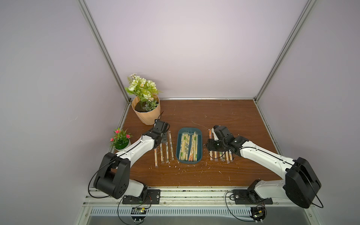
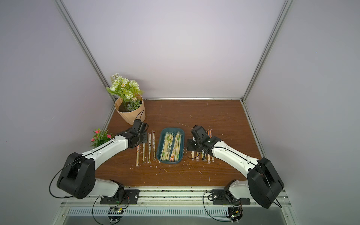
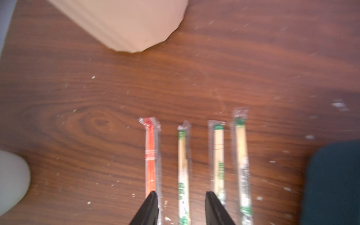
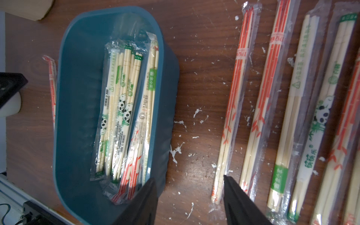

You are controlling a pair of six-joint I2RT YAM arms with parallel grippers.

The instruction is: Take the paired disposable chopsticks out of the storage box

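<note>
A teal storage box (image 1: 178, 148) holds several wrapped chopstick pairs (image 4: 120, 105), visible in both top views and the right wrist view. My left gripper is open, raised above a row of wrapped pairs (image 3: 183, 172) on the table left of the box, nothing held between its fingers. My right gripper stands open at the box's right, above another row of wrapped pairs (image 4: 234, 105) on the table, with nothing held.
A large flowerpot (image 1: 146, 116) stands back left, a small pink-flowered plant (image 1: 120, 138) at the left edge. Table space behind the box and at the back right is clear. Small scraps are scattered around the box.
</note>
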